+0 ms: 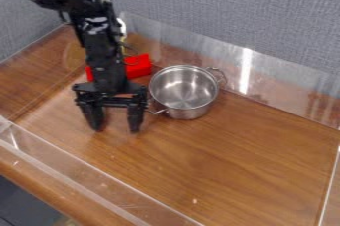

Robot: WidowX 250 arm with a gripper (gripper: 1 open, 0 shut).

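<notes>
The black gripper is low over the left part of the wooden table, its two fingers pointing down and spread apart. Whatever is between or behind them is hidden or too dark to make out. Just right of it stands a steel pot with loop handles. A red object lies behind the arm.
The arm mostly hides a white and yellow container at the back left. The front and right of the table are clear. Walls and a transparent strip border the table.
</notes>
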